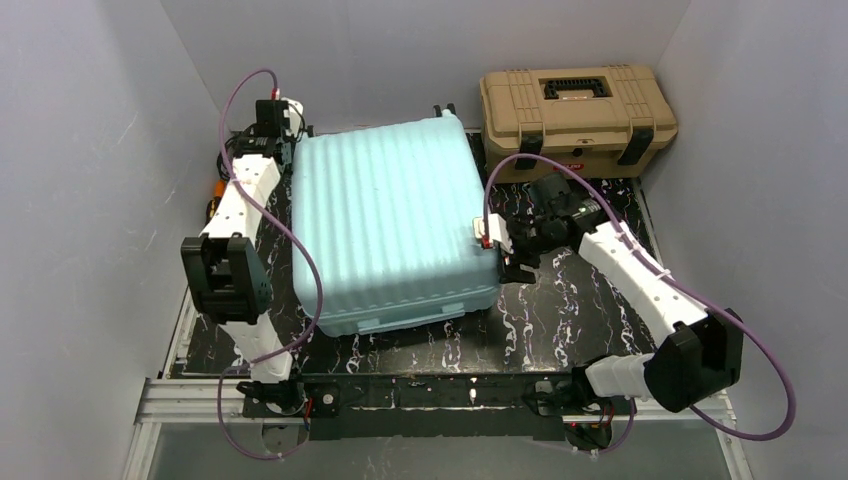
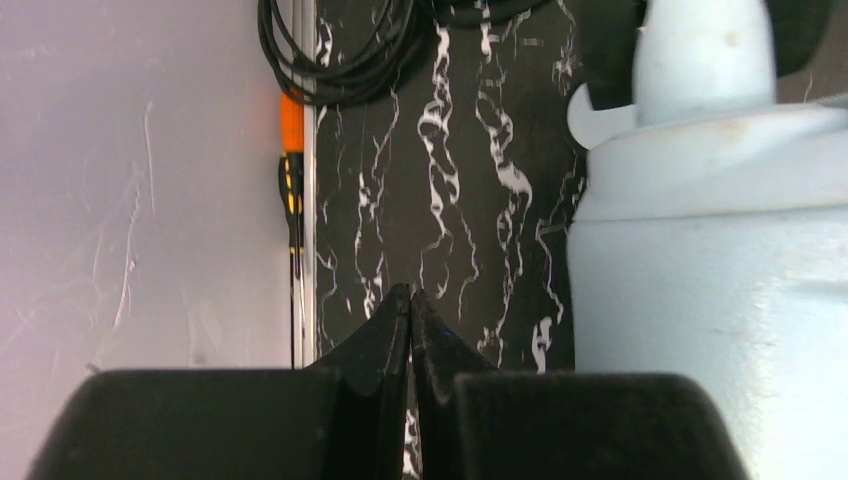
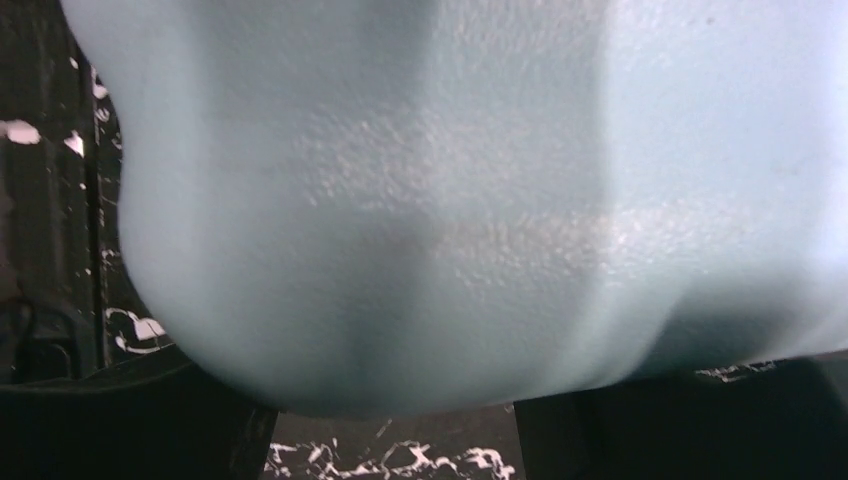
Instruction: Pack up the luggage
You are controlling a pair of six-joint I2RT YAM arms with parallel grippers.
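Observation:
A closed light-blue ribbed suitcase (image 1: 390, 220) lies on the black marbled floor, nearly square to the walls, wheels at the back. My left gripper is at its back-left corner, shut with nothing visible between its fingers; in the left wrist view the suitcase corner (image 2: 700, 300) and a blurred wheel are just to its right. My right gripper is open at the suitcase's front-right side, whose shell (image 3: 480, 180) fills most of the right wrist view, close against the fingers.
A tan toolbox (image 1: 575, 110) stands at the back right. Black cable coils (image 2: 340, 70) and an orange-handled tool (image 2: 292, 125) lie along the left wall. Bare floor (image 1: 560, 320) shows at the right front.

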